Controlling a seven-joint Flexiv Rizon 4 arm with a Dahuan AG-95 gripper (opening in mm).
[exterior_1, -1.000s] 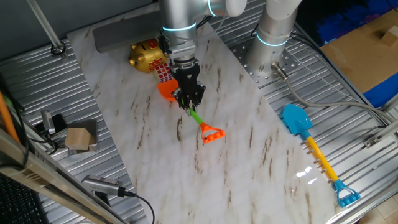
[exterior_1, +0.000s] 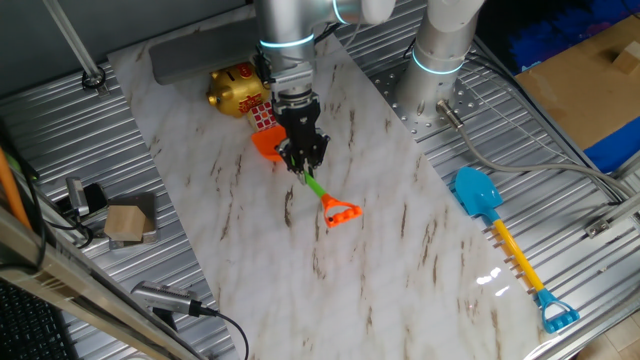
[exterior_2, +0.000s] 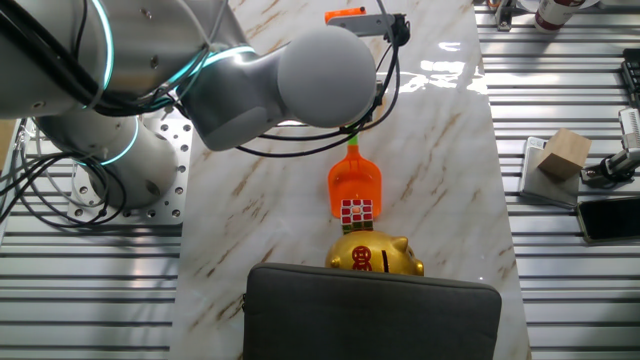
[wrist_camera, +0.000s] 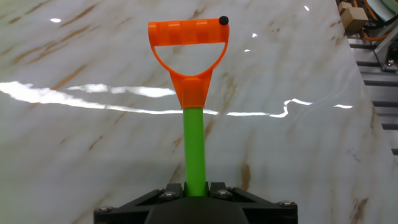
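Observation:
A toy shovel with an orange scoop (exterior_2: 355, 180), a green shaft (wrist_camera: 194, 140) and an orange D-shaped handle (exterior_1: 341, 214) is held low over the marble tabletop. My gripper is shut on the green shaft, with a black finger on each side of it. From exterior view 1, the gripper (exterior_1: 304, 166) hides the middle of the shovel. A Rubik's cube (exterior_2: 357, 210) stands at the scoop's front edge; whether they touch, I cannot tell. Right behind the cube is a gold piggy bank (exterior_1: 238, 91).
A dark grey case (exterior_2: 370, 315) stands behind the piggy bank. Off the tabletop's right side lies a blue and yellow shovel (exterior_1: 508, 243). A wooden block (exterior_1: 126, 223) sits left of the tabletop. The marble (exterior_1: 300, 290) in front of the handle is clear.
The shovel's handle has shifted very slightly toward the cube side in exterior view 1. The gripper stays on the shaft, and the cube and piggy bank look unmoved.

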